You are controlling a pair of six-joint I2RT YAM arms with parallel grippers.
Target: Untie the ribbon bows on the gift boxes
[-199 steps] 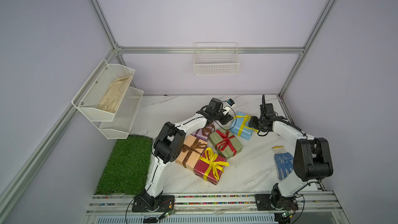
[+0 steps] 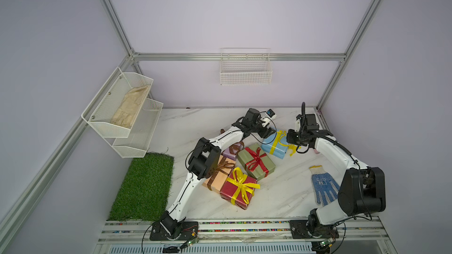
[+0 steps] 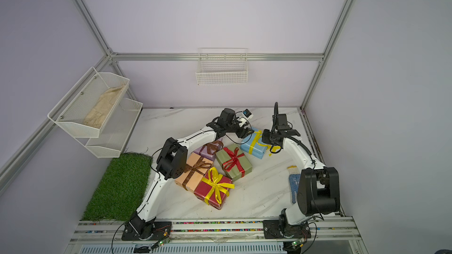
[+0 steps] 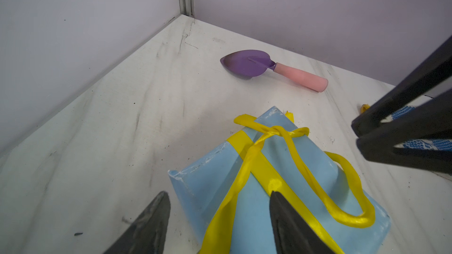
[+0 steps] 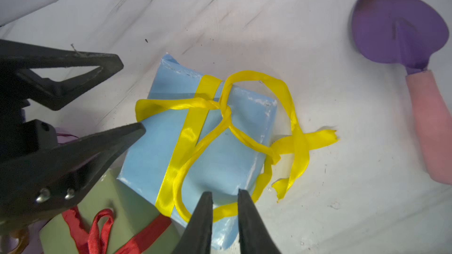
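Observation:
The light-blue box [image 4: 301,160] carries a loosened yellow ribbon [image 5: 296,145], its loops and tails spread over the top and onto the table. My left gripper stands open over the box's near part, a ribbon strand running between its fingertips. My right gripper hovers over the box, fingers apart, above a yellow loop; whether anything is between them is unclear. Green box [image 2: 249,164] with red bow, maroon box [image 2: 235,192] with yellow bow, peach box [image 3: 188,181] with brown bow and purple box [image 3: 204,152] with brown bow sit tied nearby.
A purple trowel [image 5: 395,23] with pink handle lies beside the blue box. A blue-dotted glove [image 2: 324,188] is at the right, artificial grass [image 2: 139,188] at the left. Wire baskets [image 2: 244,73] hang on the walls. The table behind the boxes is clear.
My left arm has moved right and slightly up toward the blue box. My right gripper has risen and shifted slightly right.

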